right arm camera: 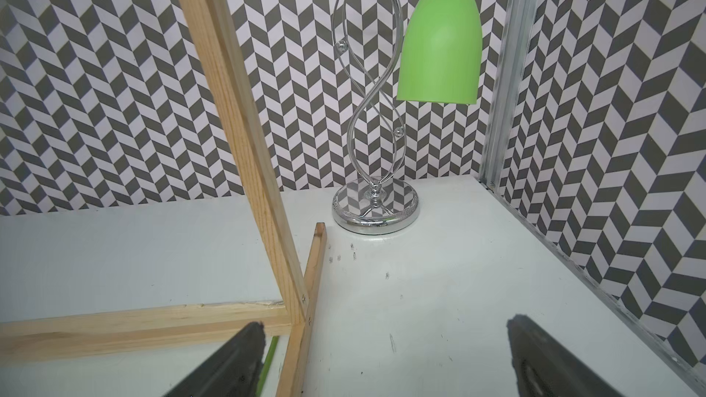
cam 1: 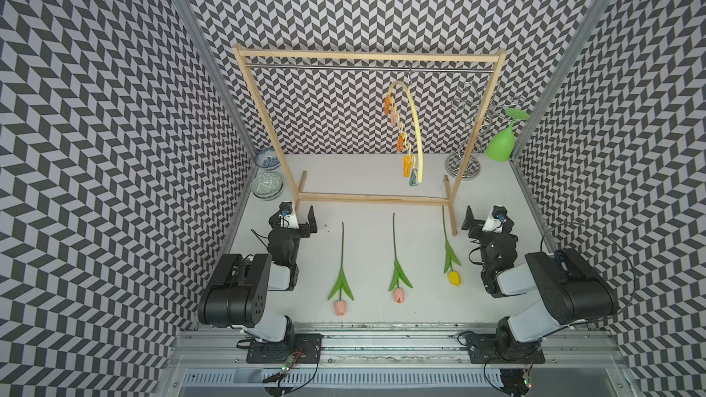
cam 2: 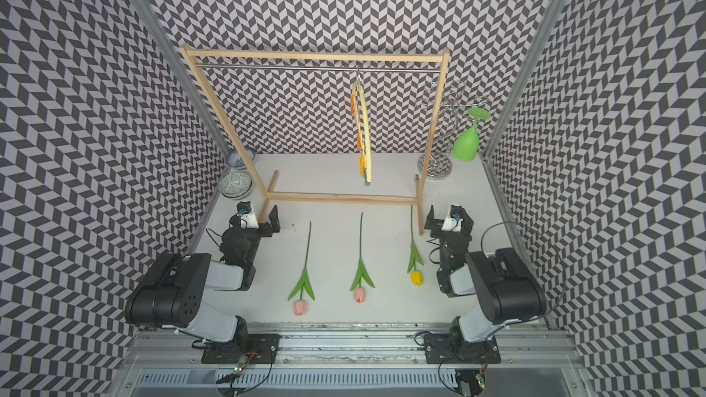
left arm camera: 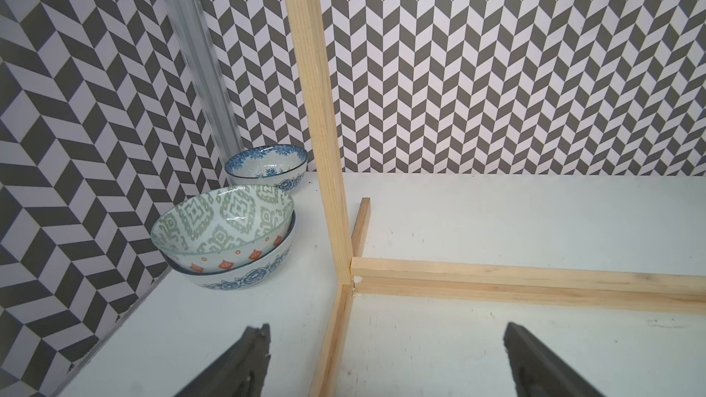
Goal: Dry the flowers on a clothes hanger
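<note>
Three tulips lie flat on the white table, stems toward the rack: a pink one (cam 1: 339,306) at left, a pink one (cam 1: 398,294) in the middle, a yellow one (cam 1: 454,278) at right. A yellow hanger (cam 1: 418,132) with orange clips (cam 1: 406,165) hangs from the wooden rack (cam 1: 367,55). My left gripper (cam 1: 298,217) stands open and empty near the rack's left foot, left of the flowers. My right gripper (cam 1: 481,219) stands open and empty near the right foot, right of the yellow tulip.
Stacked bowls (left arm camera: 220,231) and a blue bowl (left arm camera: 266,165) sit at the back left. A chrome glass holder (right arm camera: 375,213) with a green wine glass hanging upside down (right arm camera: 439,51) stands at the back right. The rack's feet and crossbar lie just beyond both grippers.
</note>
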